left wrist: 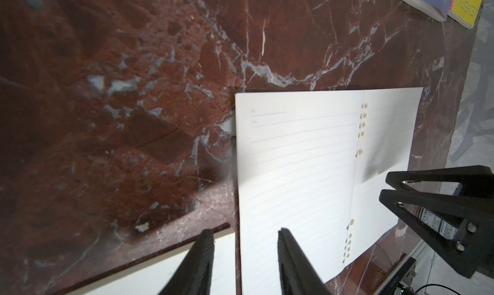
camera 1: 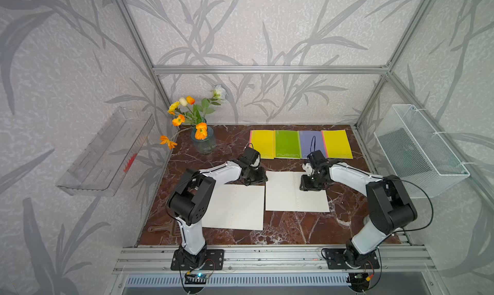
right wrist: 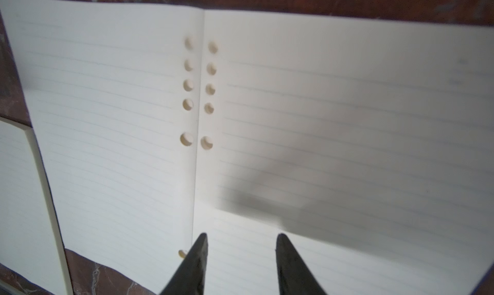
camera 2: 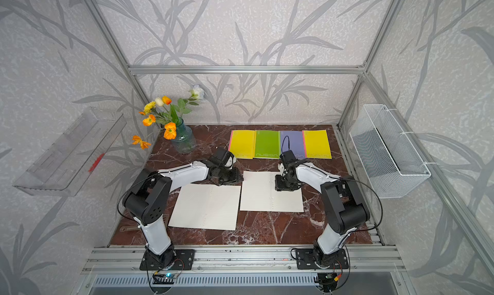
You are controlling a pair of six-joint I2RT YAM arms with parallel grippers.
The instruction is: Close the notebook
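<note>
Two notebooks lie open with bare pages up. The right notebook point(camera 1: 282, 194) is flat in the middle of the table, its lined pages point(right wrist: 113, 156) and punched holes showing in the right wrist view. The left notebook point(camera 1: 234, 207) lies beside it, nearer the front, partly covered by my left arm in the top left view. My left gripper stands open near the left edge of the right notebook, nothing between its fingers. Over the right notebook's right page hangs my right gripper, also open and empty, with a shadow on the paper.
Closed notebooks in yellow point(camera 1: 262, 143), green point(camera 1: 287, 143) and purple lie in a row at the back. A glass vase point(camera 1: 204, 141) with flowers stands at back left. Baskets hang on both sides: clear point(camera 1: 103, 156) and white mesh point(camera 1: 422, 151). Bare marble lies in front.
</note>
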